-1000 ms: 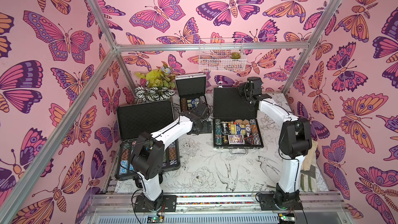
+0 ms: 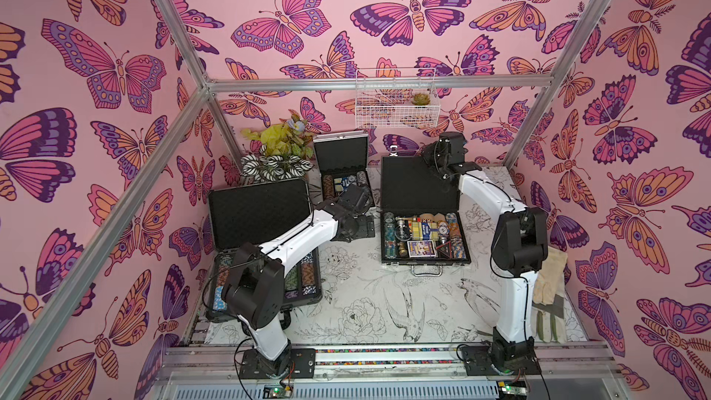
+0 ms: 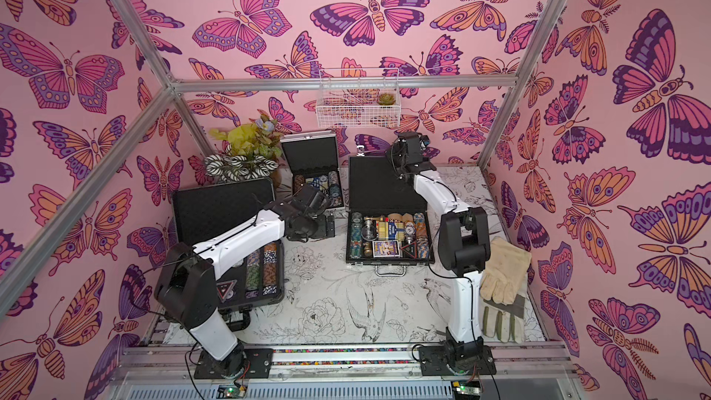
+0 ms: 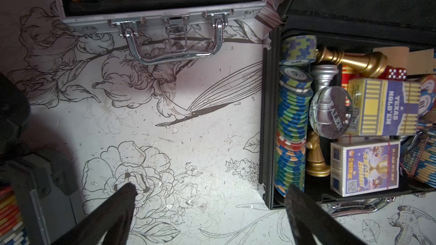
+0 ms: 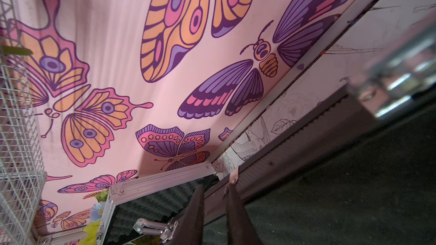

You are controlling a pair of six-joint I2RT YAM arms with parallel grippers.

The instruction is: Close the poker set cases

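Three poker set cases stand with lids raised: a large left case (image 2: 259,215), a small silver-edged back case (image 2: 340,154) and a black right case (image 2: 420,183). Chips, cards and chess pieces fill the right case's base (image 4: 269,154). My left gripper is open above the table between the cases, with nothing between its widely spread fingers. In the right wrist view, my right gripper is at the top rim of the right case's lid (image 5: 290,149), its fingers a narrow gap apart. Whether they touch the rim I cannot tell.
A leafy plant (image 2: 277,148) stands at the back left, beside the small case. The wire basket (image 2: 397,115) hangs on the back wall. Work gloves (image 3: 506,270) lie at the right edge. Front middle of the table is clear.
My right arm has shifted slightly left, its gripper a little higher at the top rim of the right lid. The left arm's elbow has swung slightly left. All three lids stay raised.
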